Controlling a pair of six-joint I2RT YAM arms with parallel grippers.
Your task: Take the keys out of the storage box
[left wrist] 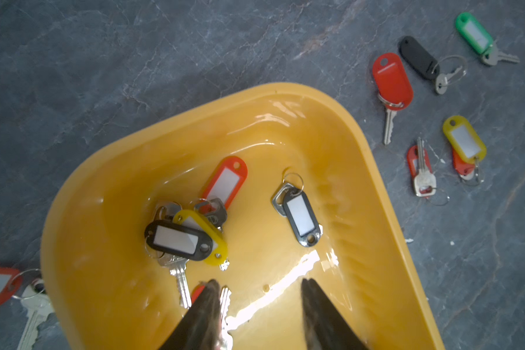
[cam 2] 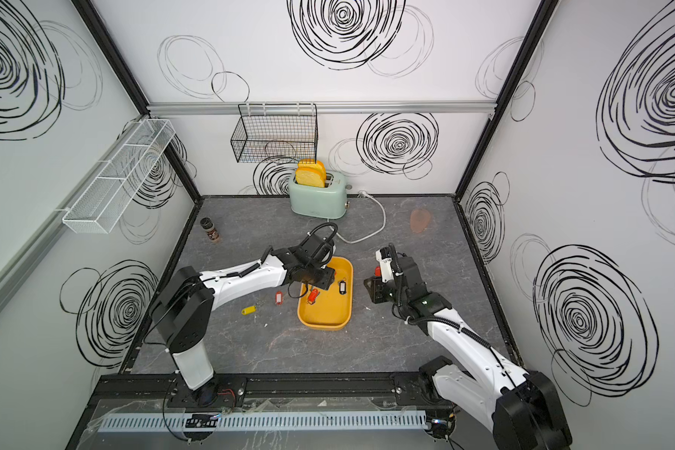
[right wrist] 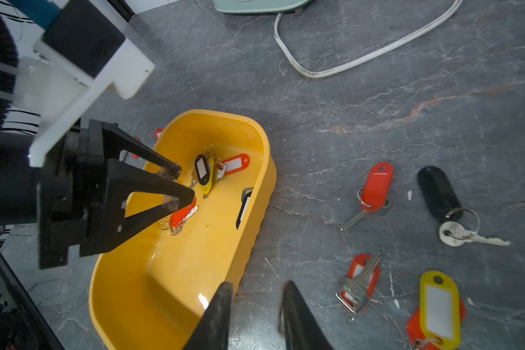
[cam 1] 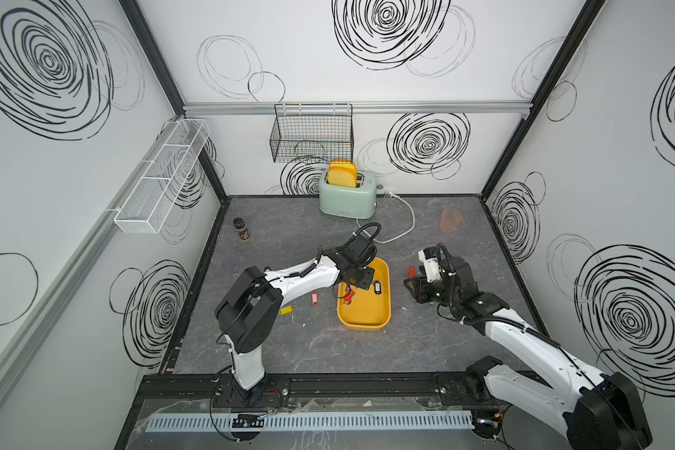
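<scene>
The yellow-orange storage box [cam 1: 364, 324] stands mid-table. In the left wrist view it holds several tagged keys: a black tag [left wrist: 178, 239] lying over a yellow tag [left wrist: 218, 248], a red tag [left wrist: 226, 182], another black tag [left wrist: 302, 215] apart from them, and a red-tagged key partly hidden by a finger. Above the box hangs my left gripper, open, with nothing between its fingers. My right gripper is open and empty over the table right of the box, near loose keys with red [right wrist: 379, 183] and black [right wrist: 436, 189] tags.
Keys with yellow [right wrist: 439, 309] and green [left wrist: 474, 32] tags also lie right of the box. More tagged keys, one yellow [cam 1: 285, 309], rest on its left. A toaster [cam 1: 348, 196] with a white cord [cam 1: 411, 217] stands at the back. A spice jar [cam 1: 241, 228] is back left.
</scene>
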